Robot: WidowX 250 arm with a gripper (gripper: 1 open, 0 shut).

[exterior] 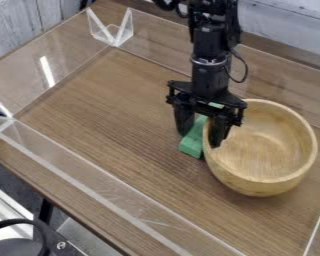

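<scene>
My black gripper [203, 118] hangs low over the table at the centre, just left of a large tan bowl [263, 160]. Its fingers are around or just over a green object [192, 142], which lies beside the bowl's left rim and is partly hidden by the gripper. Whether the fingers grip it is not clear.
The wooden table [103, 130] is mostly bare to the left and in front. A clear container or bracket [111, 28] sits at the back left. A white wall runs along the back right, and dark cables lie at the lower left beyond the edge.
</scene>
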